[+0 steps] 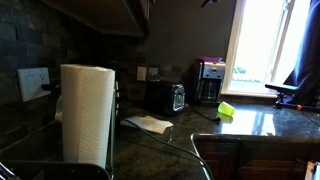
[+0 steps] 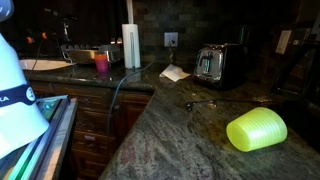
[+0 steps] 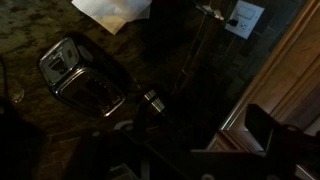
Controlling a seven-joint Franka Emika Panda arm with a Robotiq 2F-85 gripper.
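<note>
My gripper shows dark along the bottom of the wrist view, its fingers apart and nothing visible between them. Only a small tip of it reaches into exterior view 1 at the top edge, high above the counter. A yellow-green cup lies on its side on the counter, apart from the gripper. The black and silver toaster stands against the back wall; in the wrist view the toaster is above and left of the gripper. A crumpled white paper or cloth rests beside it.
A paper towel roll stands upright at the near left. Behind the cup is a coffee maker by the window. A dark cable crosses the counter, whose middle is largely clear. Overhead cabinets hang at the left.
</note>
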